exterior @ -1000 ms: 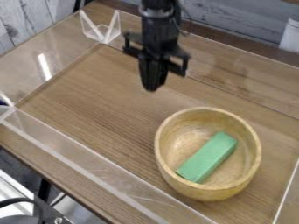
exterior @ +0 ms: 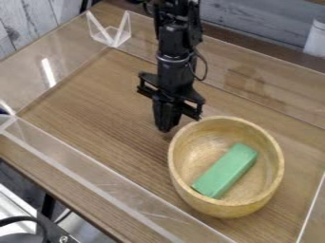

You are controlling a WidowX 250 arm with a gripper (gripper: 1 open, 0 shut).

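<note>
My black arm reaches down from the top centre of the camera view, with the gripper [exterior: 166, 116] low over the wooden table just above and left of a round tan bowl [exterior: 260, 197]. The gripper looks shut, with nothing visible between its fingers. A green rectangular block [exterior: 226, 171] lies inside the bowl.
Bare table [exterior: 89, 123] spreads to the left and right. A clear V-shaped stand is at the back left, and a white object [exterior: 317, 36] at the back right. The table's edge runs along the lower left.
The arm has come forward and down from the back of the table toward the bowl. The bowl and green block have not moved.
</note>
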